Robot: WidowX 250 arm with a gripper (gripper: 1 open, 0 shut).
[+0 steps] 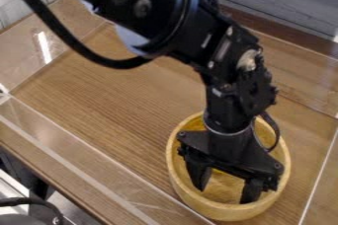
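My black gripper (227, 175) points down into a yellowish round bowl (195, 197) at the lower right of the camera view. Its fingers sit inside the bowl and cover most of the interior, so the yellow object there is hidden, and whether the fingers hold it cannot be made out.
The wooden table (106, 111) is clear to the left and behind the bowl. A black cable lies at the lower left edge. A raised border runs along the back.
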